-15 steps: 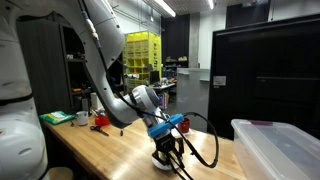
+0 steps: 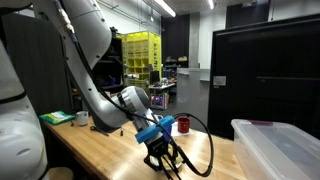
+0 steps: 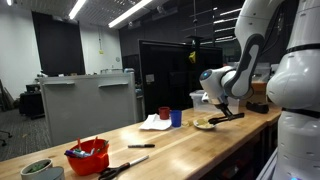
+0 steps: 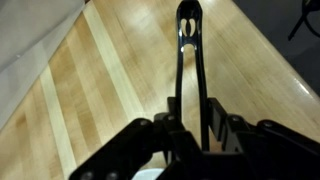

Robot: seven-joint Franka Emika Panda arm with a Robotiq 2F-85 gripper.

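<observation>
In the wrist view a long black utensil (image 4: 190,30), its two arms joined at the far end like tongs, reaches out from my gripper, which is shut on it. Pale wooden tabletop lies beneath. The edge of a white dish (image 4: 148,174) shows low in that view. From the second exterior view, a pale plate (image 3: 207,125) with something yellowish on it rests under the gripper (image 3: 222,106). In the first exterior view my gripper (image 2: 163,157) is low over the table, and the arm and cables mostly hide the plate.
A red container (image 3: 164,113), blue cup (image 3: 176,119) and white cloth (image 3: 156,123) stand beyond the plate. Farther off are a red basket (image 3: 88,158) of items, a black-handled tool (image 3: 124,167) and a bowl (image 3: 38,168). A clear bin (image 2: 280,150) borders the table.
The arm has swung to the left in the first exterior view, its elbow now farther left. The white plate, seen under the gripper before, is now mostly hidden there.
</observation>
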